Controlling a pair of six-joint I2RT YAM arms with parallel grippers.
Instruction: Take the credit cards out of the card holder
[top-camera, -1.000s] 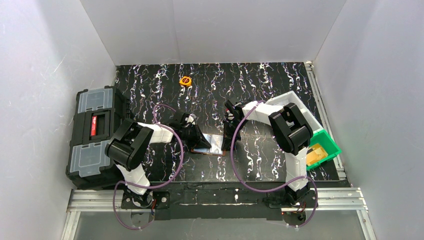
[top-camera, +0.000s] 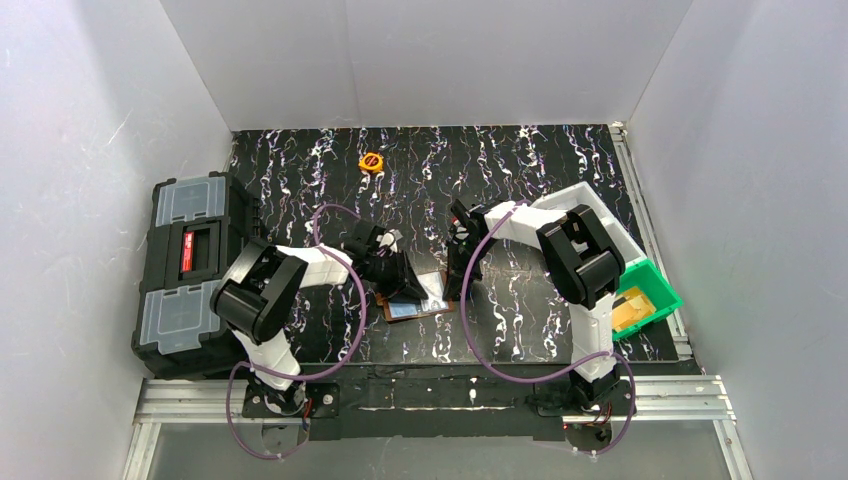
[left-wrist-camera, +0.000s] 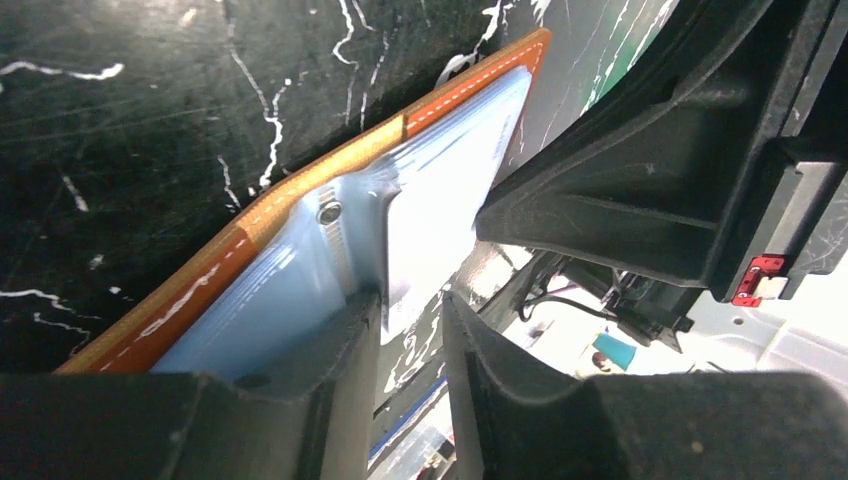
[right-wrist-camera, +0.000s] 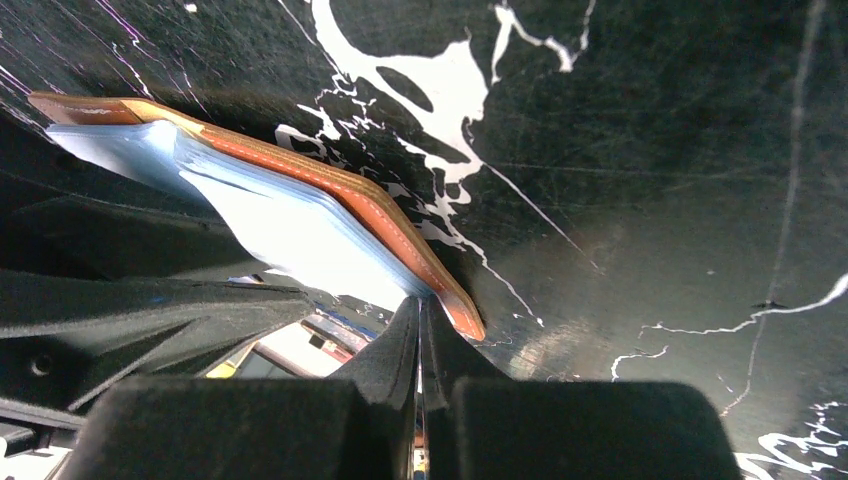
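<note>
On the dark table lies the card holder (top-camera: 403, 312), an open brown leather case with clear plastic sleeves (left-wrist-camera: 345, 225). A white card (left-wrist-camera: 432, 225) shows in the sleeves, its edge near my left gripper. That gripper is open, one finger beside the sleeves and the other apart from them. At the holder's right end, my right gripper is shut on the corner of the sleeves. The left gripper's black fingers (right-wrist-camera: 150, 325) also show in the right wrist view and cover part of the holder. Whether other cards sit behind is hidden.
A black toolbox (top-camera: 193, 262) stands at the left. Toward the back lies a yellow tape measure (top-camera: 371, 162). A white bin (top-camera: 606, 222) and a green bin (top-camera: 672, 300) holding something yellow are at the right. The table's back middle is clear.
The left gripper has shifted slightly toward the front and right. The holder's left end has swung a little toward the front, so it lies more slanted. The right arm looks still.
</note>
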